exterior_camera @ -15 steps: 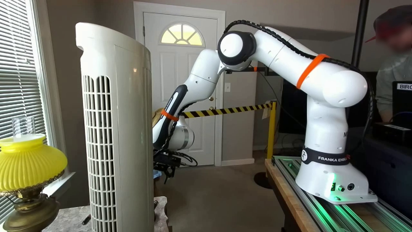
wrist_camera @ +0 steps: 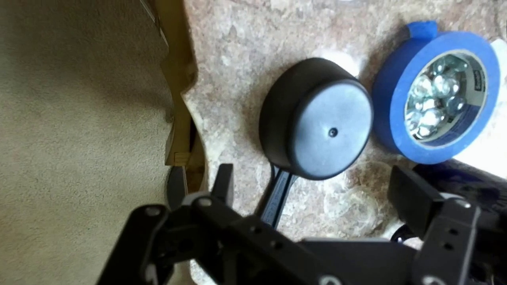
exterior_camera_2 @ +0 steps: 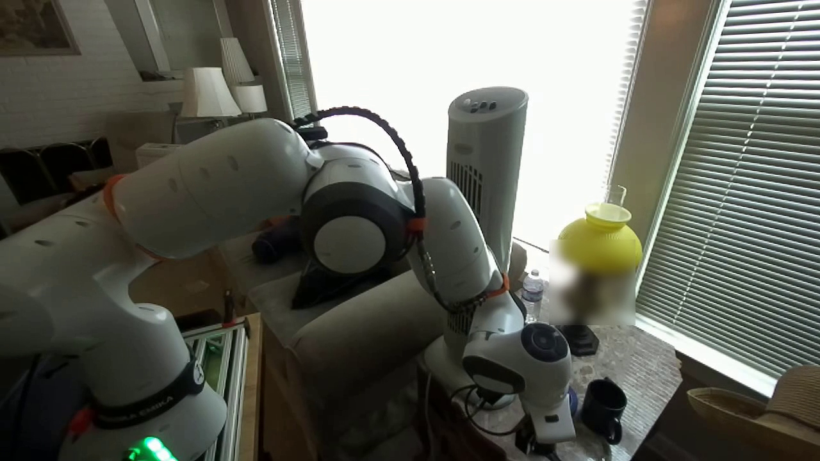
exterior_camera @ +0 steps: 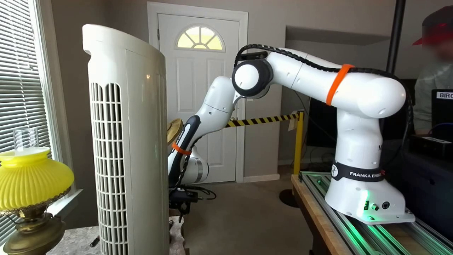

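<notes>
My gripper is open above the mottled stone-look tabletop [wrist_camera: 228, 90], its fingers wide apart with nothing between them. Just ahead of the fingertips in the wrist view is a black round vessel [wrist_camera: 332, 128], its flat base facing the camera. A narrow dark strip [wrist_camera: 277, 199] with small lettering extends from it between the fingers; whether this is its handle or a separate thing, I cannot tell. Right of the vessel lies a blue tape roll [wrist_camera: 392, 99] with several clear glass marbles [wrist_camera: 432, 102] inside its ring. In exterior view 1 the tower fan partly hides the gripper.
A dark, shiny object [wrist_camera: 475, 185] lies close to the right finger. The table edge drops to carpet [wrist_camera: 85, 142] on the left. A black mug [exterior_camera_2: 603, 403], a yellow lamp [exterior_camera_2: 603, 242], a water bottle [exterior_camera_2: 532, 292] and a tall fan [exterior_camera_2: 492, 161] stand nearby.
Over the last second the arm has reached lower and slightly left in exterior view 1, bringing the gripper down closer to the table. The fan and lamp have stayed put.
</notes>
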